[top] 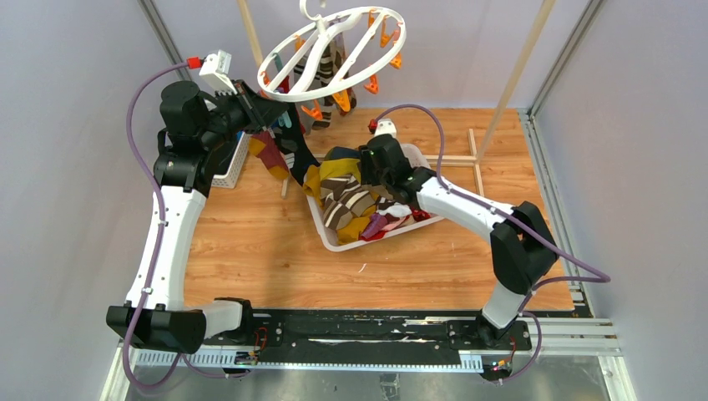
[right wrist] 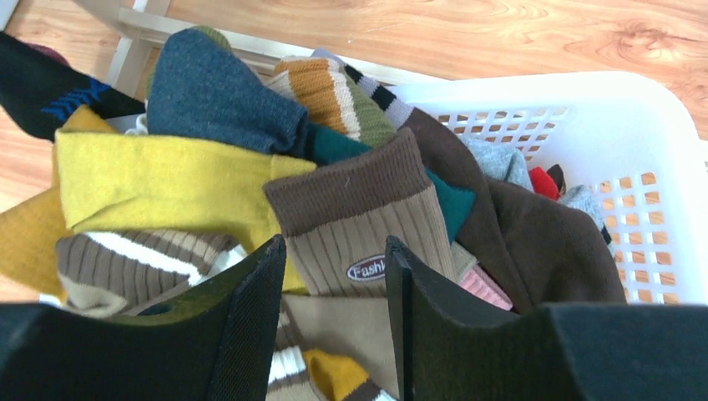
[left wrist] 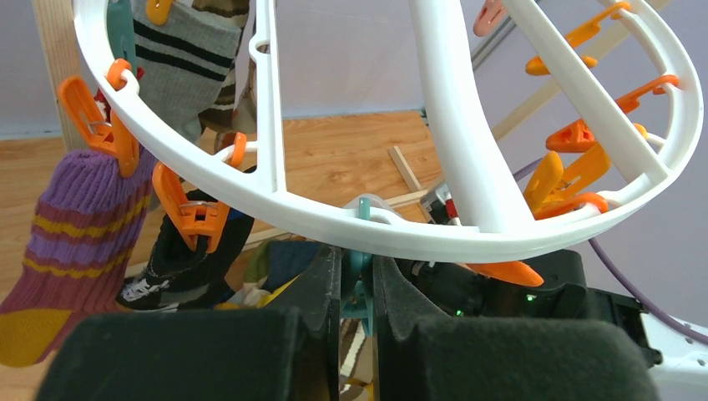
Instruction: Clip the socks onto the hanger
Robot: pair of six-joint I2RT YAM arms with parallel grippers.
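The white round hanger [left wrist: 326, 219] carries orange and teal clips around its rim. My left gripper is shut on a teal clip [left wrist: 356, 302] at the near rim. Socks hang from other clips: a purple striped sock [left wrist: 88, 221], a black sock [left wrist: 196, 255] and a grey striped sock [left wrist: 179, 63]. Over the basket, my right gripper points down with its fingers apart. Beneath and between them lies a brown ribbed sock [right wrist: 363, 221], not gripped.
A white basket [right wrist: 618, 92] holds the heap of socks, among them a yellow sock [right wrist: 171, 184] and a dark blue one [right wrist: 225, 104]. A wooden pole [top: 519, 75] rises behind on the right. The wooden floor [top: 267, 259] in front is clear.
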